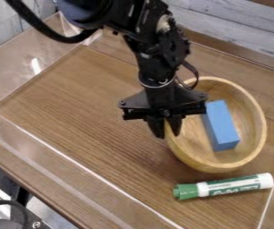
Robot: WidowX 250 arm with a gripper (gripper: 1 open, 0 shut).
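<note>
My black gripper (164,123) is at the left rim of a round wooden bowl (241,156), shut on that rim as far as the view shows; its fingertips are partly hidden. A blue rectangular block (221,125) lies inside the bowl on the right. A green and white marker (223,186) lies on the wooden tabletop just in front of the bowl.
The wooden tabletop (80,116) is clear to the left of the bowl, with clear raised edging along its left side. A pale wall runs along the back. Dark cables show at the bottom left.
</note>
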